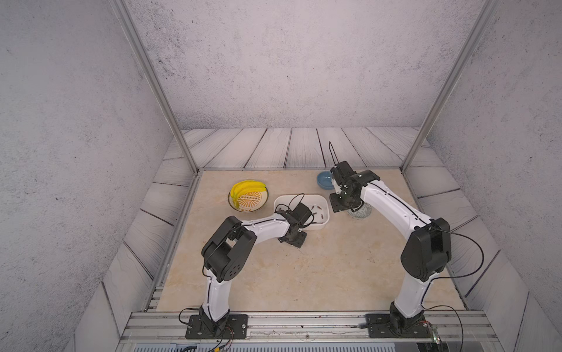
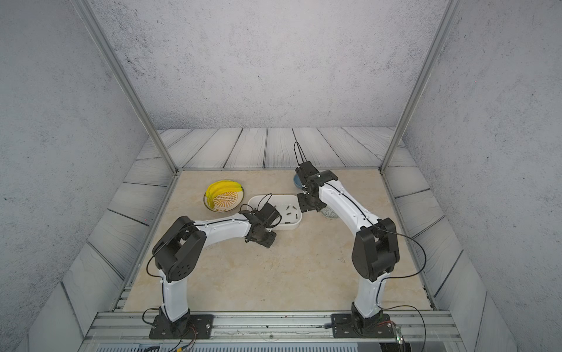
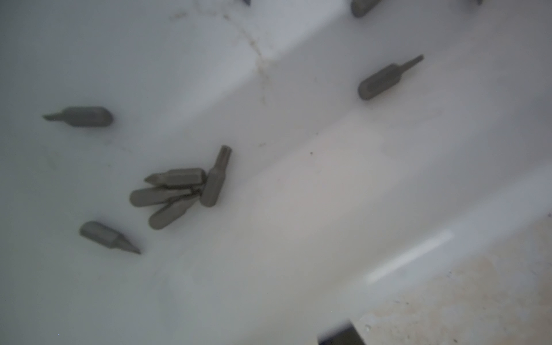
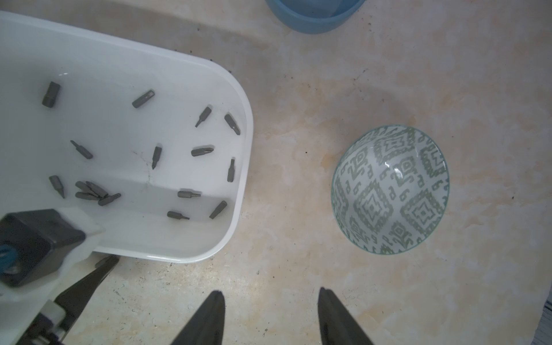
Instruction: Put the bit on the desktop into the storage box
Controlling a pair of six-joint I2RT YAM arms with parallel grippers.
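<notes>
The white storage box (image 4: 233, 224) stands mid-table with several small grey bits (image 4: 187, 194) scattered on its floor; some form a cluster (image 3: 172, 195). No bit shows on the bare desktop. My left gripper (image 1: 297, 241) is low at the box's front edge. In the left wrist view only one dark fingertip (image 3: 343, 336) appears, outside the box wall, so how far the gripper's fingers stand apart and anything between them stay hidden. My right gripper is open above bare desktop, right of the box's front corner, with nothing between its fingers.
A patterned bowl (image 4: 391, 189) stands right of the box, and a blue bowl (image 4: 316, 23) lies behind. On the left is a plate (image 1: 248, 210) with bananas (image 1: 246, 187). The front of the desktop (image 1: 327, 275) is clear.
</notes>
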